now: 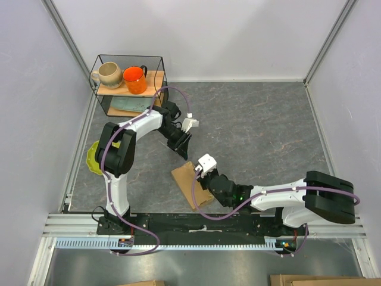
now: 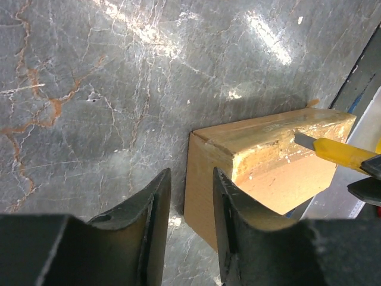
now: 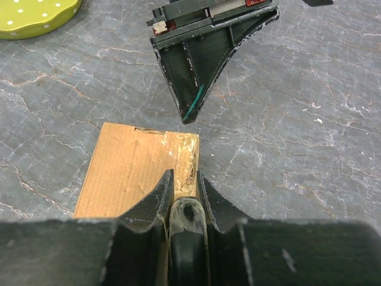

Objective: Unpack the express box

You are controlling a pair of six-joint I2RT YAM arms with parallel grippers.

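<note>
The cardboard box (image 1: 186,182) lies on the grey table near the front edge, with shiny tape along one side (image 2: 280,143). In the right wrist view, the broad brown face of the box (image 3: 128,164) looks whole. My right gripper is shut on a utility knife. Its yellow body (image 2: 339,152) and grey blade show in the left wrist view, the blade tip at the taped side. Just off the box's far corner, my left gripper stands part open, with nothing held between its fingers. Whether the tape is cut cannot be told.
A wire rack (image 1: 131,95) holds a beige mug (image 1: 109,75) and an orange mug (image 1: 134,81) at the back left. A green dotted dish (image 1: 93,158) lies behind the left arm. The table's back right is clear.
</note>
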